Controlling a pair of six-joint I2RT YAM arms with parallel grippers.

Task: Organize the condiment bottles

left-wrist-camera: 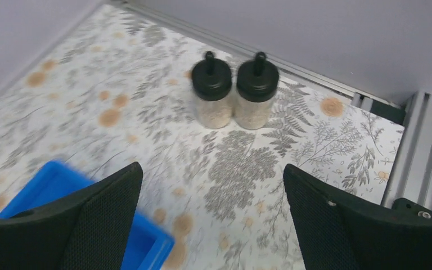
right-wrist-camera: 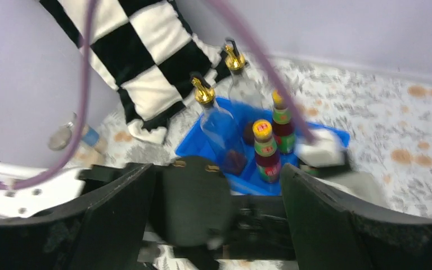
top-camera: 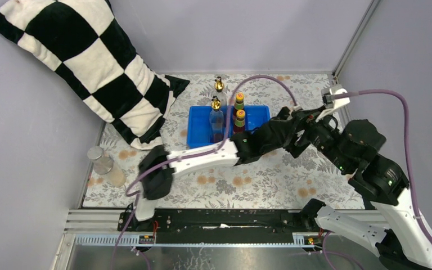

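Note:
A blue bin (top-camera: pixel 196 125) holds two clear glass bottles with gold pourers, the front one (top-camera: pixel 216 121) and the back one (top-camera: pixel 219 93), beside two dark sauce bottles with yellow caps (right-wrist-camera: pixel 267 154) (right-wrist-camera: pixel 282 124). In the left wrist view, two black-lidded jars (left-wrist-camera: pixel 211 93) (left-wrist-camera: pixel 256 93) stand side by side on bare table. My left gripper is open, empty, and some way short of them. My right gripper is also open, with the left arm showing past its fingers. In the top view, both grippers' tips crowd together right of the bin and are hard to separate.
A glass jar with a metal lid (top-camera: pixel 106 166) is at the table's left. A checkered pillow (top-camera: pixel 95 67) leans at the back left. The left arm (top-camera: pixel 205 160) crosses in front of the bin. Patterned table shows clear at front right.

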